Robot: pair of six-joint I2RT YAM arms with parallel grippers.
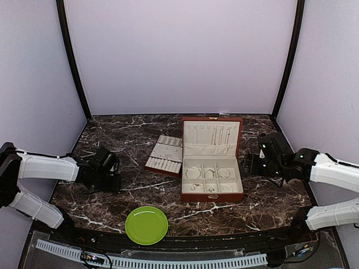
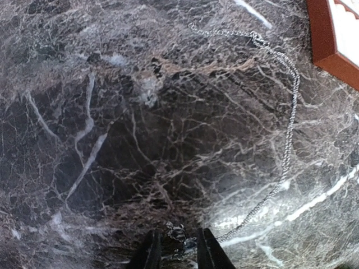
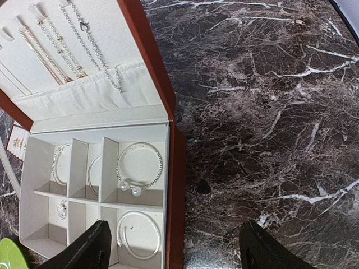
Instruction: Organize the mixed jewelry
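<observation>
A thin silver chain necklace (image 2: 290, 126) lies in a long curve on the dark marble table in the left wrist view. Its bunched lower end shows between the fingers of my left gripper, which is part open with a narrow gap. Whether the fingers touch the chain, I cannot tell. On the right, my right gripper stands wide open and empty beside the open jewelry box (image 3: 178, 185). Bracelets (image 3: 140, 167) and other pieces lie in the box compartments, and several necklaces (image 3: 59, 47) hang inside the lid.
Left of the box is a tray (image 1: 167, 151) with rings or earrings in its slots. An empty-looking green plate (image 1: 146, 225) sits at the front edge. Marble is clear between my left gripper and the tray, except for the chain necklace.
</observation>
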